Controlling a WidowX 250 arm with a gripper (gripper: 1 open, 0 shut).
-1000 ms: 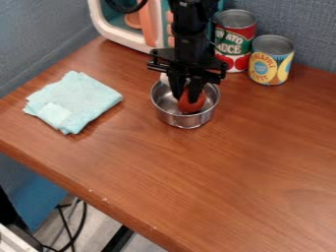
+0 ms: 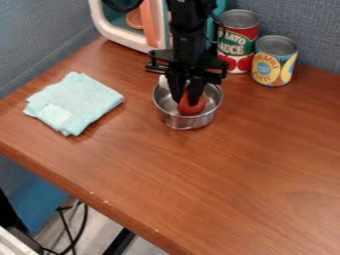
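Observation:
A black gripper [image 2: 188, 88] hangs over a small steel bowl [image 2: 173, 117] near the back middle of the wooden table, its fingers reaching down into the bowl. A red object [image 2: 192, 106], long and rounded, is in the bowl right at the fingertips. Whether the fingers are closed on it is hard to see.
A folded light-blue cloth [image 2: 74, 103] lies to the left. Behind are a red-green can [image 2: 237, 48], a yellow-blue can [image 2: 273, 64] and a white and pink plastic item [image 2: 122, 25]. The front and right of the table [image 2: 226, 189] are clear, with its edge at the lower left.
The gripper has shifted very slightly over the bowl; otherwise the scene looks the same.

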